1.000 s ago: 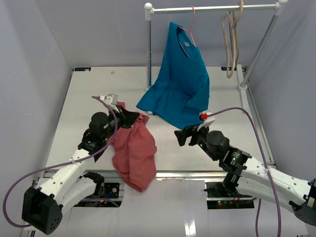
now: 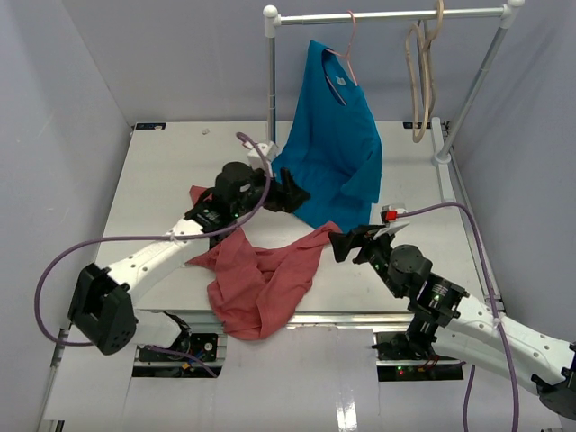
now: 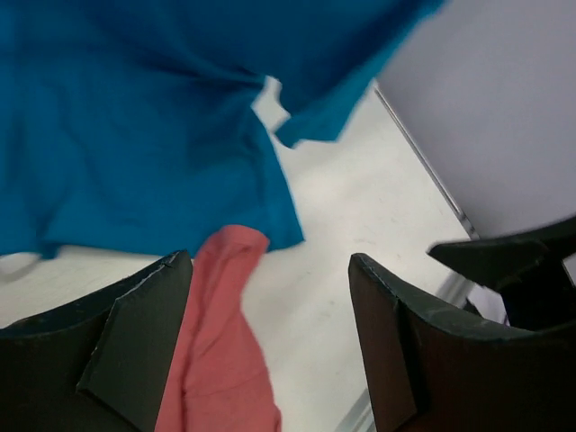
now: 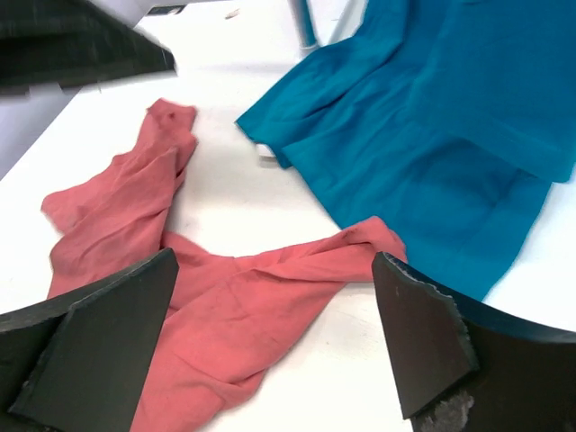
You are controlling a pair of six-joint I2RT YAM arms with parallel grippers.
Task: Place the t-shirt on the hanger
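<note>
A teal t-shirt [image 2: 333,144] hangs on a pink hanger [image 2: 351,45] on the rack, its lower part lying on the white table [image 2: 162,252]. A red cloth [image 2: 265,288] lies crumpled in front of it, its raised corner close to the teal fabric. My left gripper [image 2: 288,196] is raised over the teal shirt's lower part, fingers open, nothing visible between them. My right gripper [image 2: 346,241] hovers beside the red cloth's right end, fingers wide apart and empty in the right wrist view.
A white rail [image 2: 387,14] on posts spans the back, with beige hangers [image 2: 414,81] at its right. Walls bound both sides. The table's left part is clear.
My left gripper has moved rightward, and the red cloth now reaches further right. The cloth now stretches toward the right gripper, which has moved slightly right.
</note>
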